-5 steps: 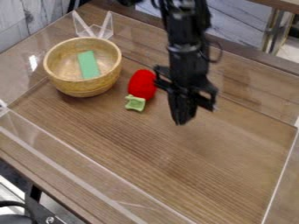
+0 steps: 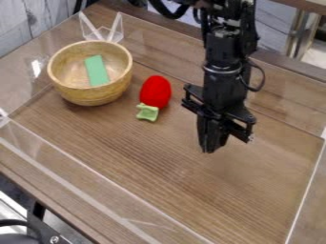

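My black gripper (image 2: 211, 141) hangs low over the bare middle-right of the wooden table (image 2: 152, 191), shut, with nothing visible between its fingers. To its left lie a red object (image 2: 155, 90) and, just below that, a small light-green piece (image 2: 148, 111). At the upper left, a yellow bowl (image 2: 117, 92) holds a green rectangular block (image 2: 94, 69).
The front and right of the table are clear. A clear plastic object (image 2: 107, 29) lies behind the bowl. The table's edge shows at the right, and dark cables (image 2: 13, 229) are at the lower left.
My gripper has moved lower in the view, toward the front of the table, since a second ago. The objects on the table look unmoved.
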